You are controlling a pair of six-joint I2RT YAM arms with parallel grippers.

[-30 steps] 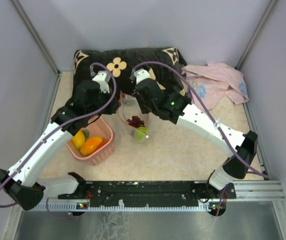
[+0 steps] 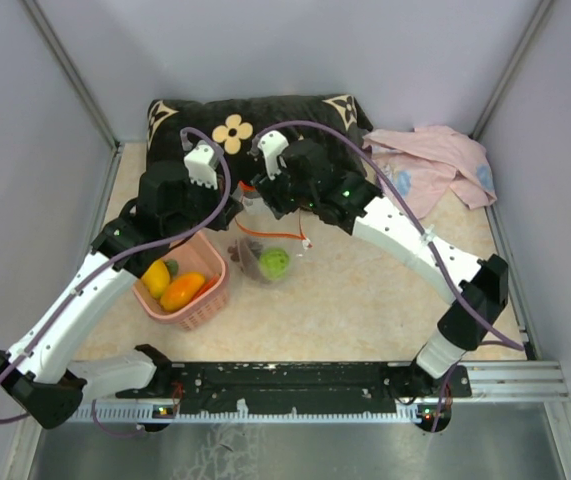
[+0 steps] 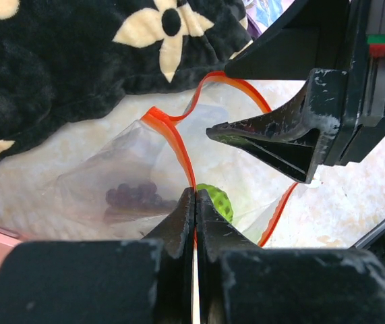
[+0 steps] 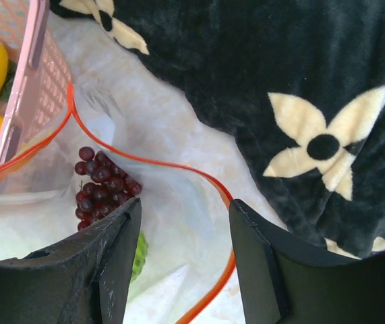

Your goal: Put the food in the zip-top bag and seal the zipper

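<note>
The clear zip bag [image 3: 121, 172] has an orange zipper rim [image 3: 179, 145], and its mouth gapes open. Inside it lie dark grapes [image 4: 101, 185] and a green lumpy item [image 3: 218, 201], also visible low in the bag in the top view. My left gripper is shut, with the orange rim pinched at its fingertips. Facing it across the mouth, my right gripper stands open. In the right wrist view, the rim passes by its right-hand finger [image 4: 249, 233]; whether they touch I cannot tell.
A pink basket [image 2: 208, 308] holding a yellow item [image 2: 157, 278] and an orange one [image 2: 181, 292] stands left of the bag. Behind lies a dark flowered cushion [image 2: 190, 125]. A pink cloth [image 2: 433, 165] rests at the back right. The table's right front is clear.
My right gripper has shifted left, closer to the left one. The bag has swung so its contents now show through its side rather than its mouth. The left arm moved slightly.
</note>
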